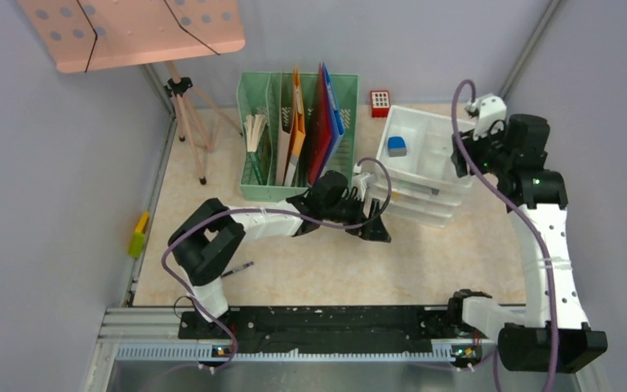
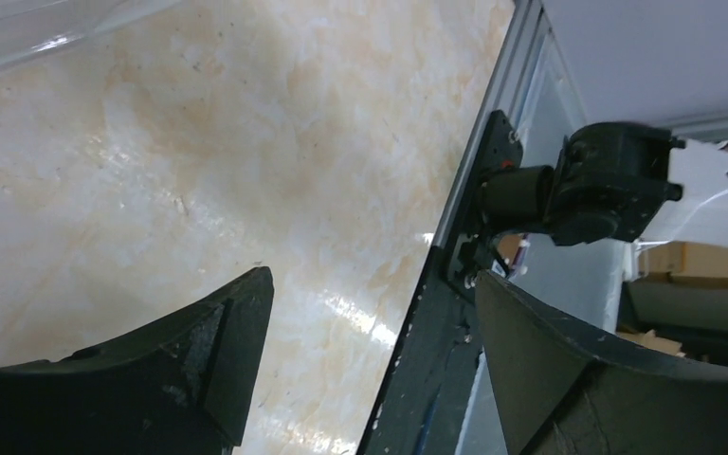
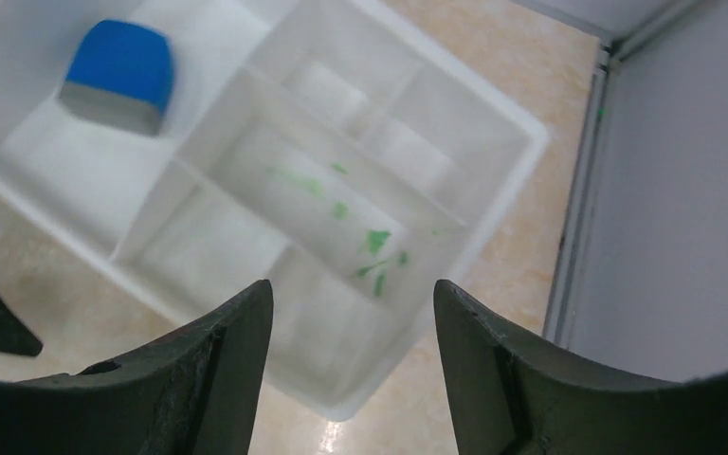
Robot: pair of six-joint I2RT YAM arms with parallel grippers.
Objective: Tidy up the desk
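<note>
My left gripper is part open and empty, low over the desk in front of the white drawer box (image 1: 412,178). The right gripper stands open above the right side of that box, nothing between its fingers. Inside the box's top compartment lies a blue and grey block (image 3: 118,76), on the left. Dividers split the rest of the box, seen in the right wrist view. A pen (image 1: 237,269) lies on the desk at the front left. Folders, orange (image 1: 295,135) and blue (image 1: 331,122), stand in the green rack (image 1: 255,193).
A red calculator-like item (image 1: 380,103) sits behind the box. A pink board (image 1: 139,33) on a tripod (image 1: 186,114) fills the back left. At the left edge is a yellow-green item (image 1: 138,235). The desk's front middle (image 1: 326,282) is clear.
</note>
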